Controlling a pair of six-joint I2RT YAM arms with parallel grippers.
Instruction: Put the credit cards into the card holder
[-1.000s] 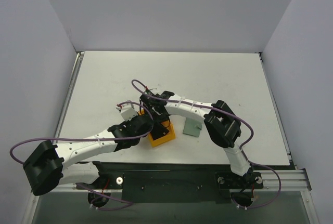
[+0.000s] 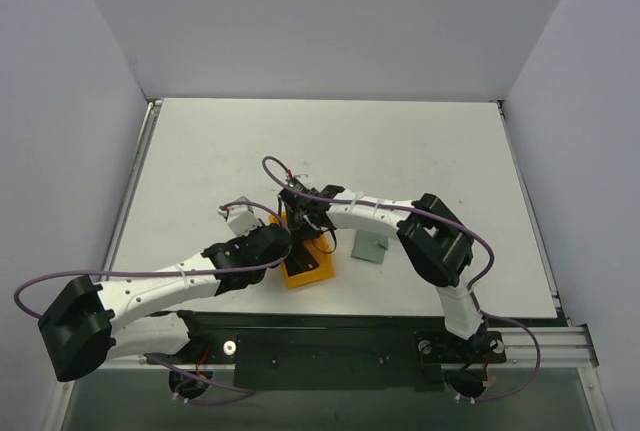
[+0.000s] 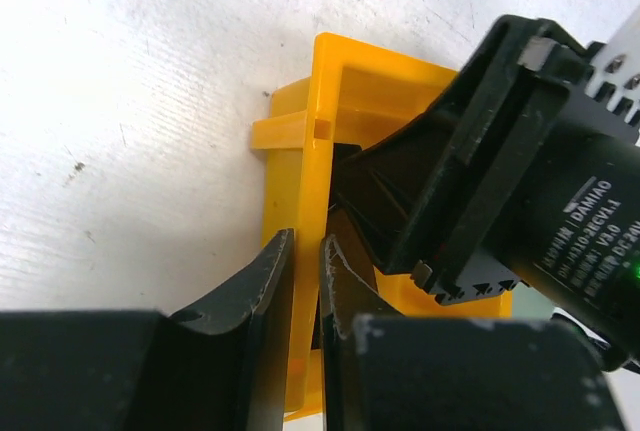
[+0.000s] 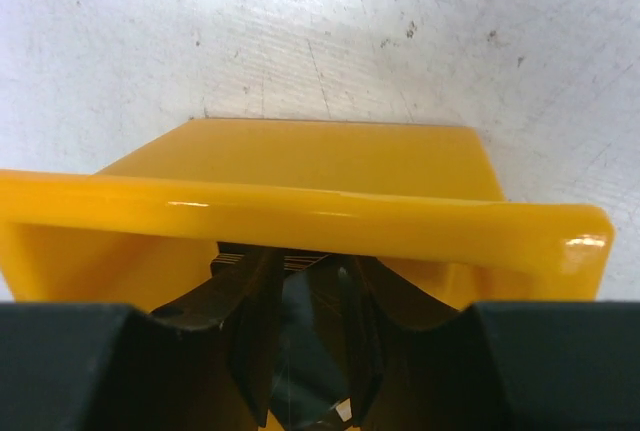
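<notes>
A yellow box (image 2: 311, 278) stands tilted to the table's edges near the middle front. My left gripper is shut on its rim (image 3: 316, 176), which stands between the fingers. Inside the box lies something flat and black (image 2: 301, 260); layered thin edges (image 4: 300, 260) show there in the right wrist view, but I cannot tell cards from holder. My right gripper reaches down into the box, part open. Dark grey surface shows in the gap between its fingers, and nothing is visibly clasped. The fingertips are partly lost in shadow.
A flat grey-green piece (image 2: 370, 246) lies on the white table (image 2: 440, 151) just right of the box. Both arms crowd together over the box, with the right gripper's body close to the left fingers. The table's back and right side are bare.
My right gripper and forearm have shifted slightly rightward and toward the front. The box has slid a little toward the front left, the left arm moving slightly with it.
</notes>
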